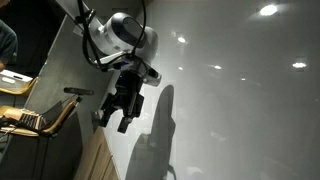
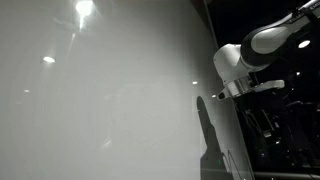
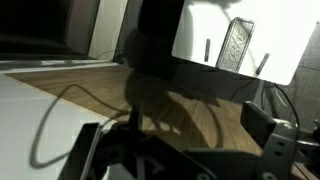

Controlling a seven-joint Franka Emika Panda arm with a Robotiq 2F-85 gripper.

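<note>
My gripper is open, its dark fingers spread wide at the lower edge of the wrist view with nothing between them. In exterior view 1 the same gripper (image 1: 114,123) hangs beside the large pale surface (image 1: 230,100), fingertips apart in free air. Ahead of it in the wrist view lies a white panel (image 3: 285,30). On that panel are a long patterned metal-looking piece (image 3: 235,44) and two small dark strips, one on the left (image 3: 207,49) and one on the right (image 3: 262,64). In exterior view 2 the gripper is dim against a dark background.
Brown wood-like flooring (image 3: 90,88) and a white surface edge (image 3: 40,130) lie below the gripper in the wrist view. A dark cable (image 3: 288,98) runs near the right finger. Exterior view 1 shows a wooden chair (image 1: 45,125) and part of a person (image 1: 7,45) at left.
</note>
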